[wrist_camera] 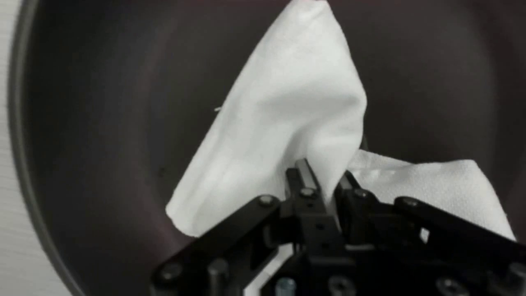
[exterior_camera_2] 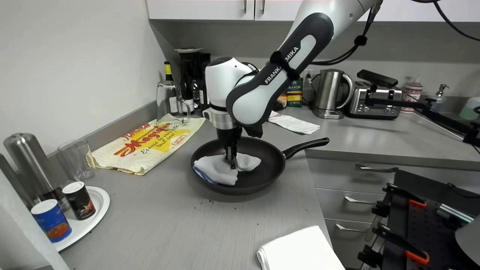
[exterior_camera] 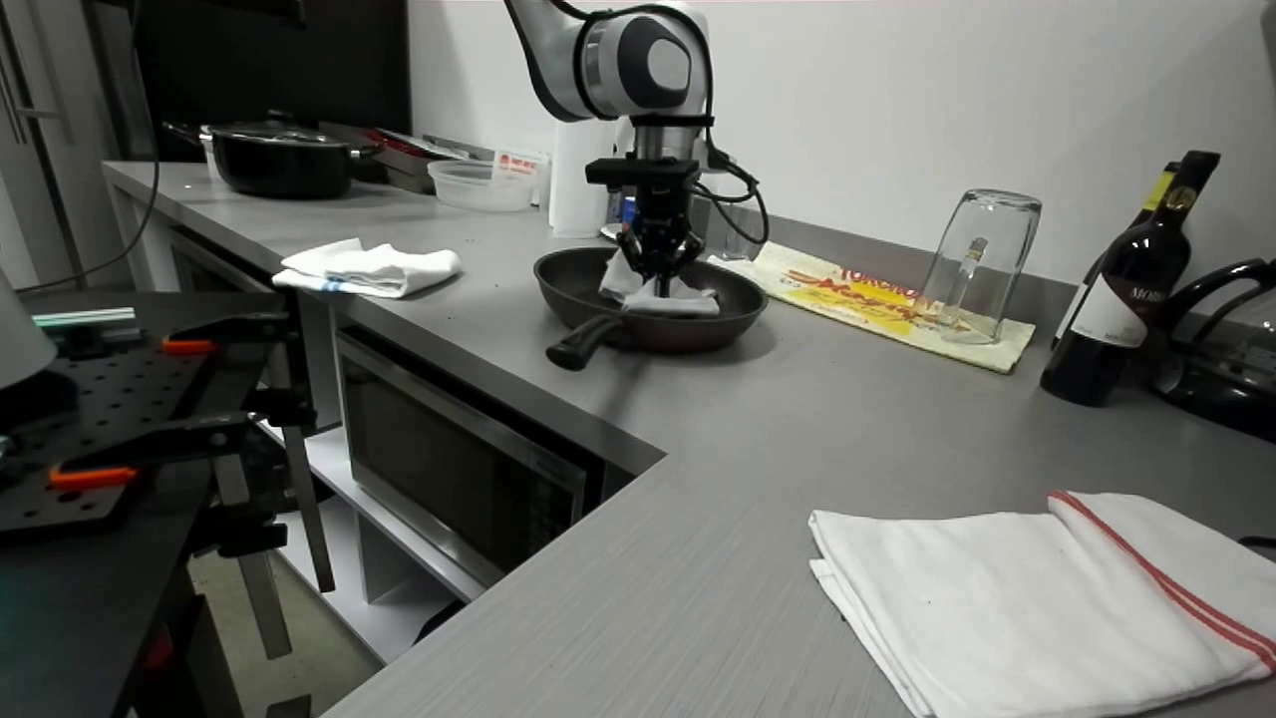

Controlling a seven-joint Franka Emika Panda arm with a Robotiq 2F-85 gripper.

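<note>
A dark frying pan (exterior_camera_2: 261, 180) rests on the grey counter, its black handle (exterior_camera_2: 306, 146) pointing toward the counter's front edge. Inside lies a crumpled white cloth (wrist_camera: 296, 108) with a blue stripe showing on one edge in the second exterior view. My gripper reaches straight down into the pan and is shut on the cloth, a fold of it pinched between the fingers. From the first exterior view the gripper (exterior_camera: 661, 287) is over the pan's middle, and the near rim hides part of the cloth.
A yellow printed towel (exterior_camera_2: 153, 144) with an upturned glass mug (exterior_camera_2: 173, 101) lies behind the pan. White folded cloths (exterior_camera: 371, 265) sit on the counter. Wine bottles (exterior_camera: 1121, 287) stand at the wall. A plate (exterior_camera_2: 99, 198) holds small cups. Crumbs dot the counter beside the pan.
</note>
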